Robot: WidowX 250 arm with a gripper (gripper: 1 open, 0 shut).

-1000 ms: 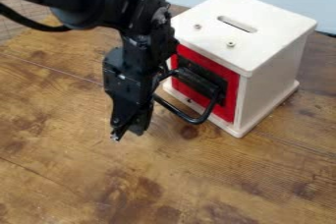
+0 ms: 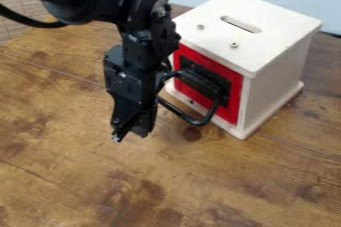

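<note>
My black gripper (image 2: 131, 123) points down at the wooden table just left of a white wooden box (image 2: 273, 77) with a red front (image 2: 229, 107). The box's front has a dark recessed panel, and a black curved bar or cable reaches from it beside my gripper; whether it belongs to the box or to the arm is unclear. The fingertips are small and dark, so whether they are apart or hold anything is hard to see.
Bare wooden table surface (image 2: 160, 191) fills the foreground and left side. A white wall stands behind the box, which has a slot and screws on its top.
</note>
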